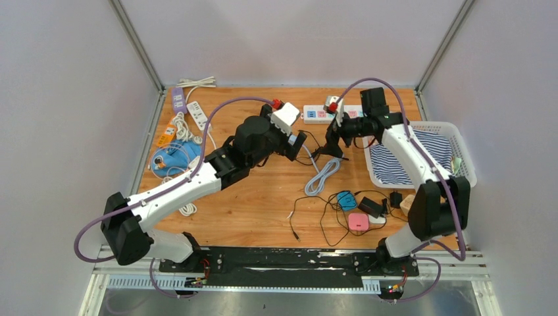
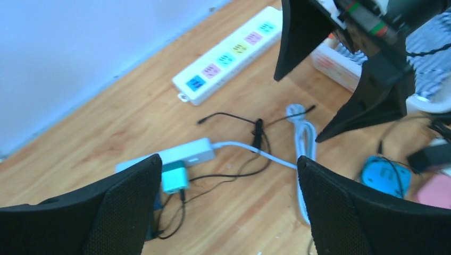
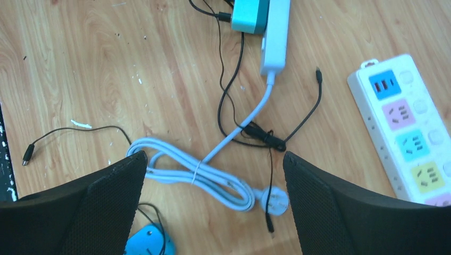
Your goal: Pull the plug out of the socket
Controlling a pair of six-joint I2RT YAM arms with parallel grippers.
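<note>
A pale blue power strip (image 3: 274, 50) has a teal plug (image 3: 248, 16) on it, beside a dark piece, seen in both wrist views; the arms largely hide it in the top view. Its cord runs to a coiled loop (image 3: 202, 175). My left gripper (image 1: 287, 145) hangs open above the strip, nothing between its fingers; the teal plug (image 2: 174, 176) appears low between them in the left wrist view. My right gripper (image 1: 335, 147) is open above the coiled cord, right of the left gripper, empty.
A white multi-socket strip (image 1: 316, 113) lies behind. Blue (image 1: 345, 201) and pink (image 1: 358, 222) chargers and black cables lie at front right. A basket (image 1: 460, 158) stands right; more strips and cords (image 1: 177, 99) crowd the left side.
</note>
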